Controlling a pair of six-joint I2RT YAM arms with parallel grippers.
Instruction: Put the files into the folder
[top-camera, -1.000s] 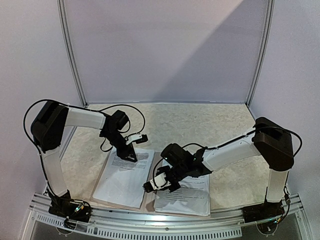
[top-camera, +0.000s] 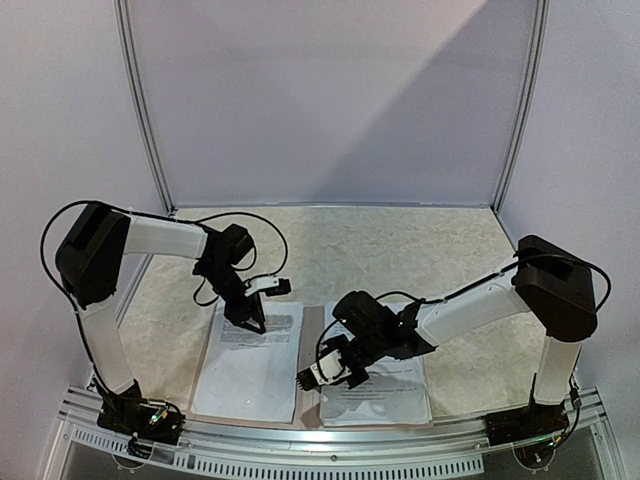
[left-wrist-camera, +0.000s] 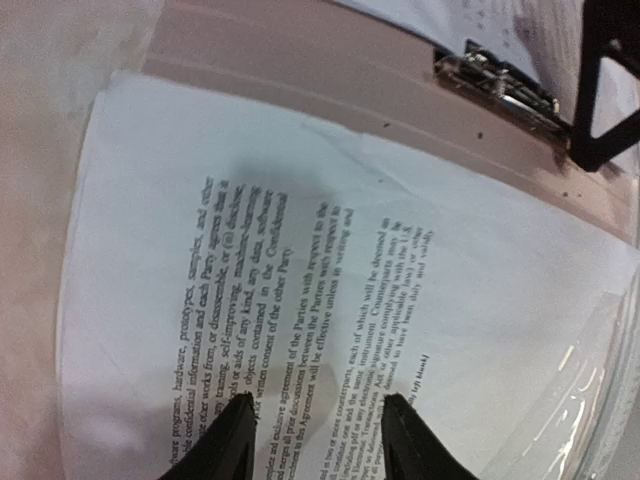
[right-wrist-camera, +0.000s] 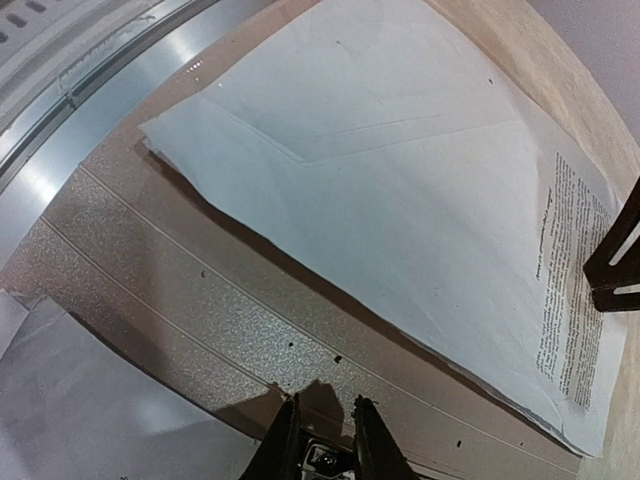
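Note:
The brown folder (top-camera: 311, 340) lies spread open at the table's front. A white stack of printed sheets (top-camera: 250, 375) covers its left half, and another stack (top-camera: 375, 398) lies over the right half, partly hidden by my right arm. Over the left sheets' printed upper part, my left gripper is open, with paper visible between its fingers. My right gripper is above the folder's middle strip, fingers apart. A metal clip (right-wrist-camera: 328, 460) shows in the gap between them; contact with it is unclear. The left wrist view also shows the clip (left-wrist-camera: 505, 88).
A metal rail (top-camera: 330, 435) runs along the front, close to the folder's lower edge. Behind the arms the beige tabletop (top-camera: 370, 245) is bare. My two arms' cables loop over the table.
The folder's right half and its sheets have shifted a little to the right, and the folder sits straighter. My right gripper moved slightly right; my left gripper moved slightly left and toward the front.

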